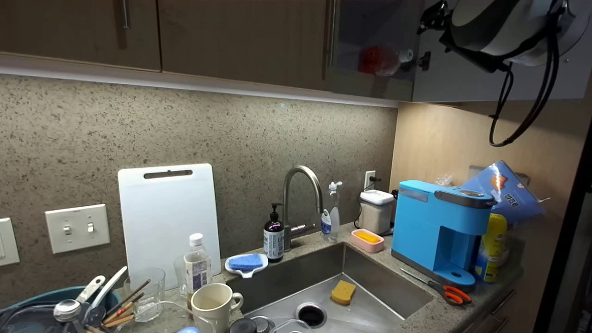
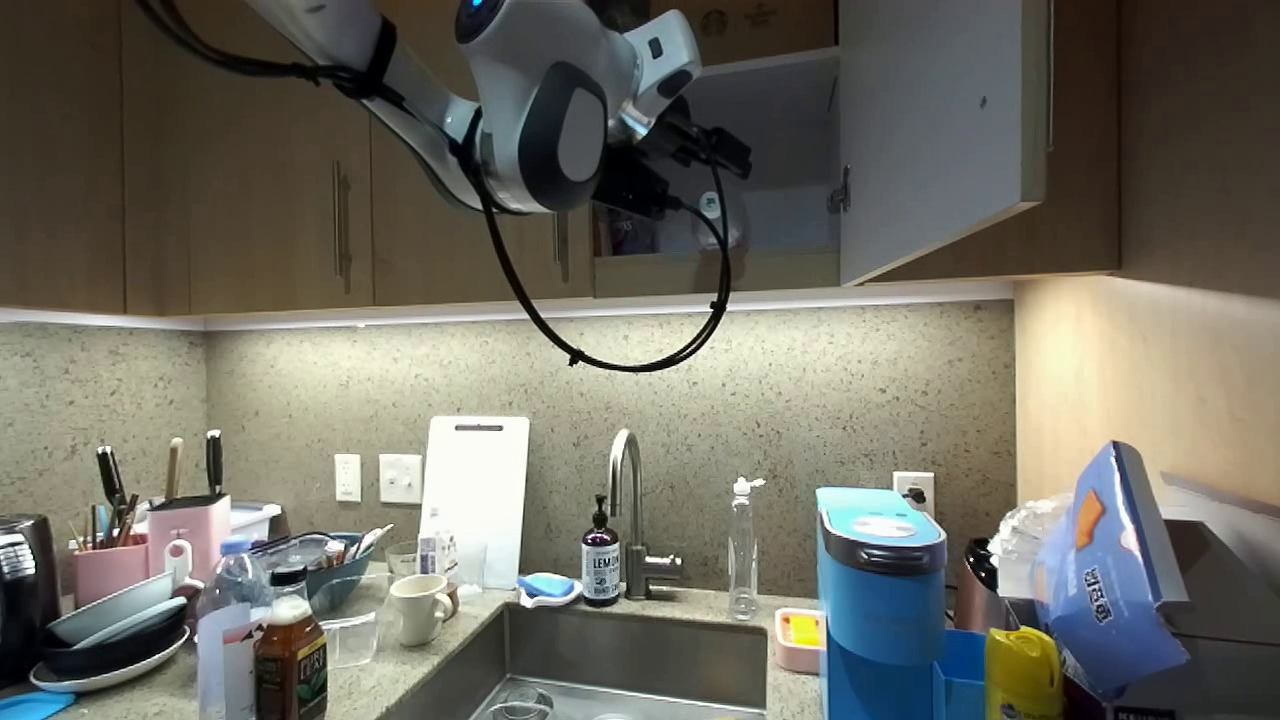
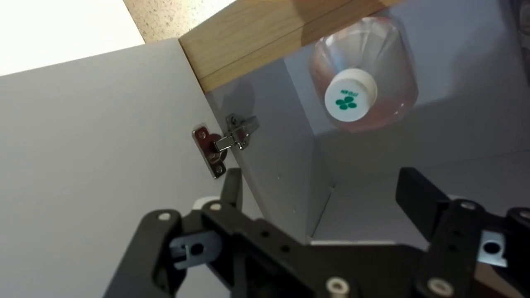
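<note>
A clear bottle (image 3: 392, 74) with a white cap and reddish contents or label lies on its side in the open upper cabinet, cap toward the wrist camera. Through the cabinet's open front in exterior view 1, the same bottle (image 1: 383, 60) shows red with its white cap at the right. My gripper is open, its two black fingers wide apart with nothing between them. It stays in front of the cabinet opening, apart from the bottle. In exterior view 2 the gripper (image 2: 690, 174) partly covers the shelf.
The cabinet door (image 2: 942, 132) stands open to the right, its hinge (image 3: 223, 144) close to one finger in the wrist view. Below are the sink (image 1: 383, 277), faucet (image 1: 288, 194) and blue coffee machine (image 1: 433, 227). Another object sits deeper along the shelf.
</note>
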